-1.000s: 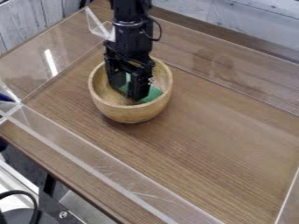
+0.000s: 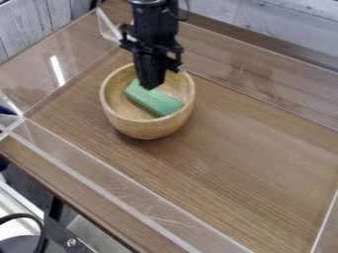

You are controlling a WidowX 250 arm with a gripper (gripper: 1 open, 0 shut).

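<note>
A wooden bowl (image 2: 148, 125) sits on the brown table, left of centre, with a green block (image 2: 152, 99) lying inside it. The dark gripper (image 2: 148, 67) hangs above the back of the bowl, shut, with nothing visible between its fingers; its arm comes down from the top of the view.
The bare tabletop (image 2: 251, 148) is clear to the right and in front. Black cabling and a base lie at the lower left corner, and a small blue item is at the left edge.
The gripper has risen up and back out of the bowl, uncovering the green block, which remains in the bowl.
</note>
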